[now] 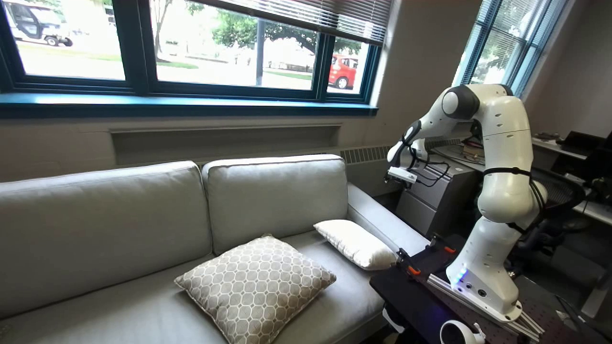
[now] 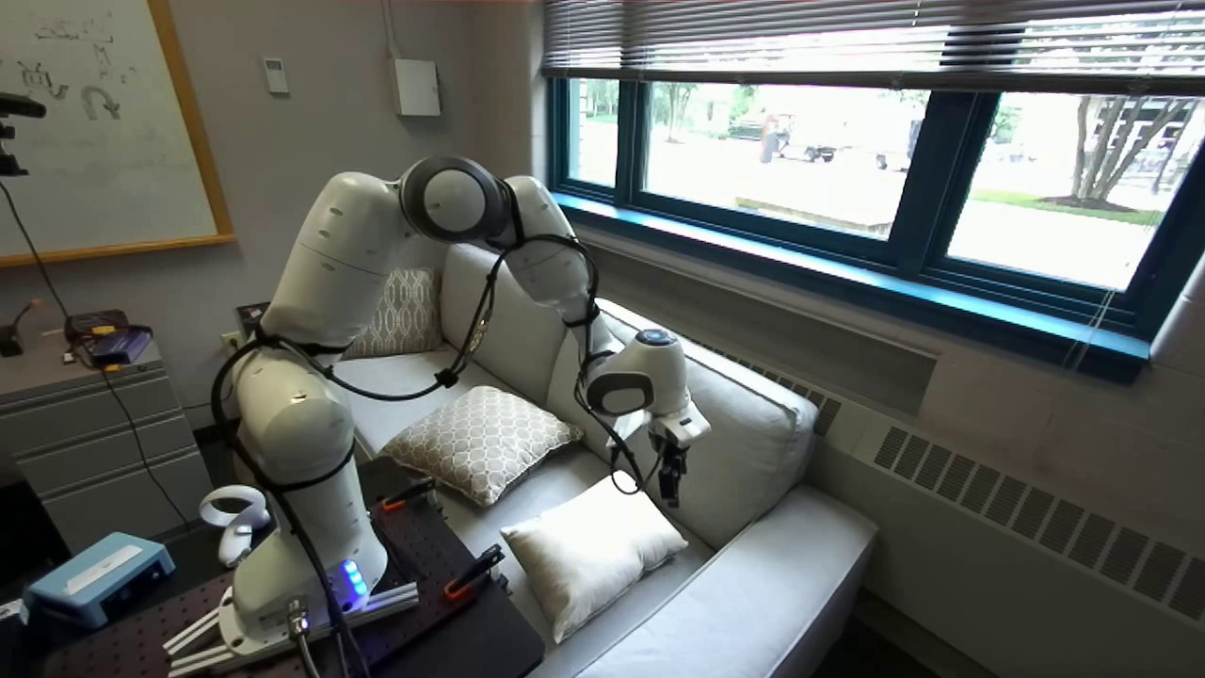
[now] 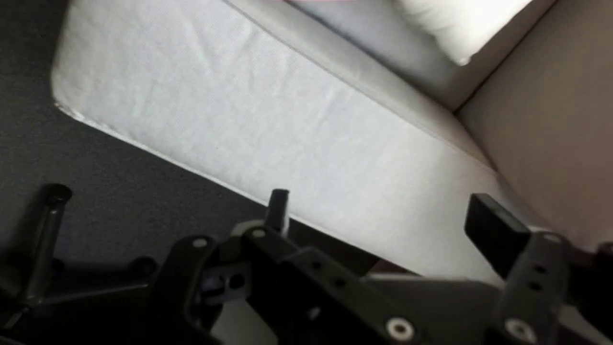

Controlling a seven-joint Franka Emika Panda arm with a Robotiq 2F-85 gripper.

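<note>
A white pillow [image 1: 356, 244] lies flat on the sofa seat, close to the armrest; the second exterior view shows the same white pillow [image 2: 595, 553] below and left of my gripper [image 2: 671, 476]. A corner of the white pillow [image 3: 468, 23] shows at the top of the wrist view. Apart from the pillow, my gripper hangs in the air above the armrest, open and with nothing between its fingers. A beige patterned pillow [image 1: 256, 286] rests on the seat to the left of the white one.
The grey sofa's armrest [image 3: 276, 126] lies beneath my gripper. Orange-tipped clamps [image 2: 472, 574] stand at the edge of the dark table [image 2: 497, 633]. A wall heater [image 2: 1039, 525] runs behind the sofa. Another patterned pillow [image 2: 403, 314] sits at the sofa's far end.
</note>
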